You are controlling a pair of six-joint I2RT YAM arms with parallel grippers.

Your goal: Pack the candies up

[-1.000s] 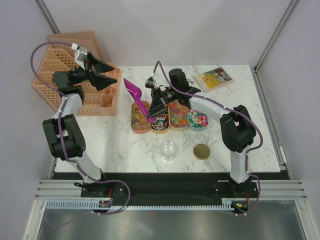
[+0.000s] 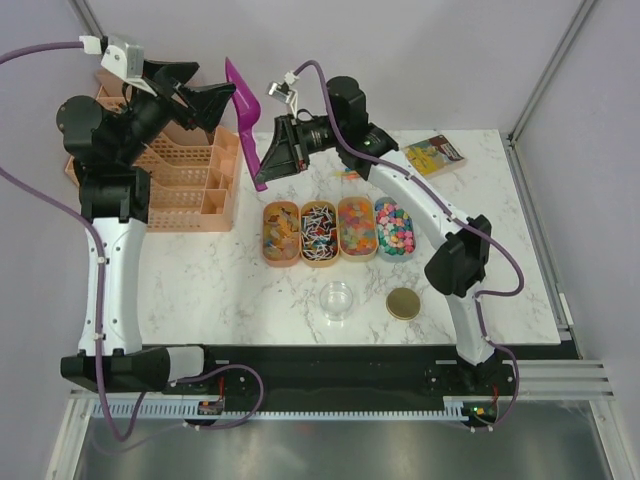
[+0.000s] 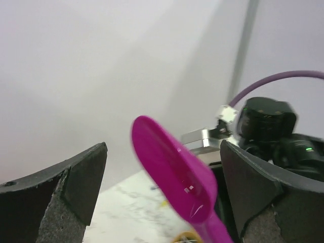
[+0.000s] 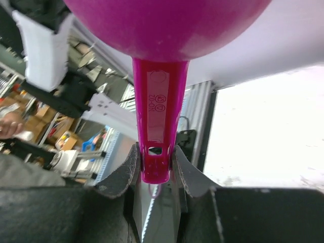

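A magenta scoop point(image 2: 245, 112) is held up in the air, its handle end in my right gripper. That handle point(image 4: 157, 111) stands between the two fingertips in the right wrist view, close on both sides. My left gripper is open, with the scoop's bowl point(image 3: 174, 177) showing between and beyond its fingers, nearer the right one. From above, the left fingers reach close to the bowl; whether they touch it I cannot tell. A clear jar point(image 2: 336, 299) stands near the table's front, with a gold lid point(image 2: 403, 304) to its right.
Candy boxes stand mid-table: gummies point(image 2: 281, 235), lollipops with white sticks point(image 2: 319, 236), mixed gummies point(image 2: 357, 228) and colourful sweets point(image 2: 395, 230). A tan compartment rack point(image 2: 215, 190) fills the back left. A yellow packet point(image 2: 433, 157) lies back right. The front right is clear.
My right gripper has carried the scoop left and toward the back, away from over the candy boxes. The left arm has risen, its open gripper moving toward the bowl.
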